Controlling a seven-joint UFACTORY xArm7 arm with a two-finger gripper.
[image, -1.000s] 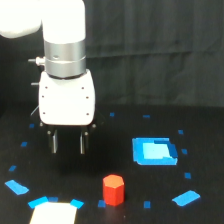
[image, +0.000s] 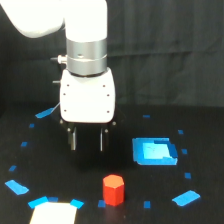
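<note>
My gripper (image: 88, 141) hangs above the dark table, its two thin dark fingers (image: 73, 140) spread apart with nothing visible between them. A red block (image: 113, 191) with several flat sides rests on the table, nearer the camera and a little right of the gripper. The two do not touch in this view. Right of the gripper, a blue square (image: 138, 154) with a pale patch (image: 155, 151) inside it lies on the table; whether it is a tray or a flat marking, I cannot tell.
Blue tape strips (image: 186, 198) and small blue marks are scattered over the dark surface. A pale wooden-looking square (image: 53, 213) sits at the front left edge of the view. Between the red block and the blue square the table is mostly clear.
The arm and gripper have shifted to the right, closer to being in line with the red block. The fingers remain apart; the block and blue square have not moved.
</note>
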